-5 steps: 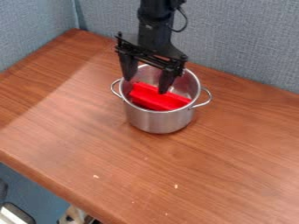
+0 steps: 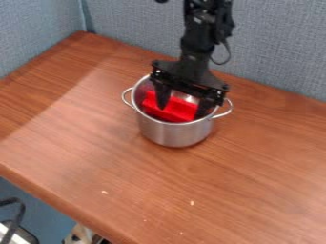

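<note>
A silver two-handled pot (image 2: 176,133) stands on the wooden table. Inside it lies a red object (image 2: 171,107), partly hidden by my black gripper (image 2: 182,98), which reaches down into the pot from above with its fingers spread open over and around the red object.
The wooden table (image 2: 83,114) is otherwise clear around the pot. Blue-grey padded walls rise at the back and left. Dark cables show at the lower left, beyond the table edge.
My gripper has moved down into the pot and somewhat to the right, lower over the red object.
</note>
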